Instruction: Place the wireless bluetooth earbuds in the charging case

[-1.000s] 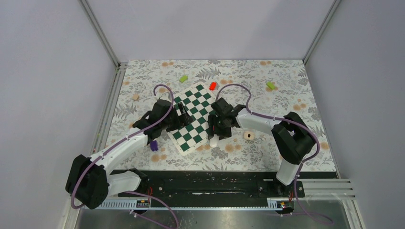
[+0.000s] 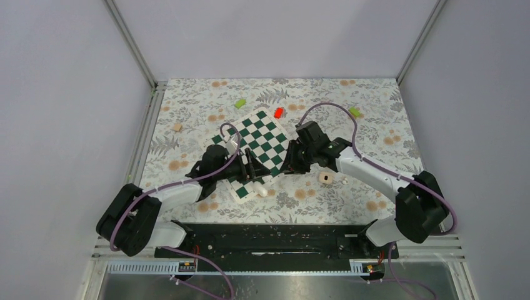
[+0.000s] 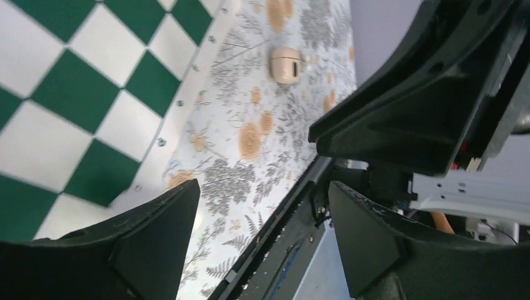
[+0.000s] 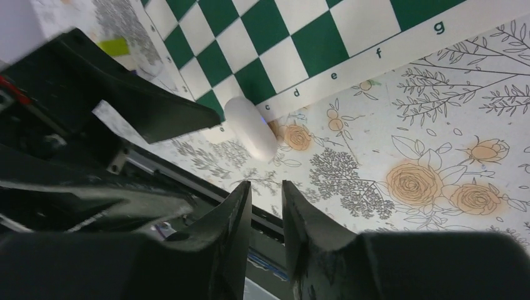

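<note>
The white rounded case (image 2: 260, 189) is at the checkered board's lower right edge. In the right wrist view the case (image 4: 250, 128) is close to a left finger; contact cannot be made out. Left gripper stands open above this area, its fingers wide apart, nothing visible between them. Right gripper has its fingertips close together with a narrow gap; the floral cloth shows through it and no object is visible there. A small white piece (image 2: 345, 181), perhaps an earbud, lies right of a cream block. No other earbud can be made out.
The checkered board (image 2: 260, 130) covers the middle of the table. Around it are a cream block (image 2: 325, 177) with a dark hole, a red block (image 2: 278, 112), green blocks (image 2: 240, 103) (image 2: 354, 112) and a tan block (image 2: 177, 127). The far right cloth has a green block on it.
The case has shifted left from beneath the right gripper. My right gripper has moved right and slightly away from the front; the left has come right and toward the front, over the case.
</note>
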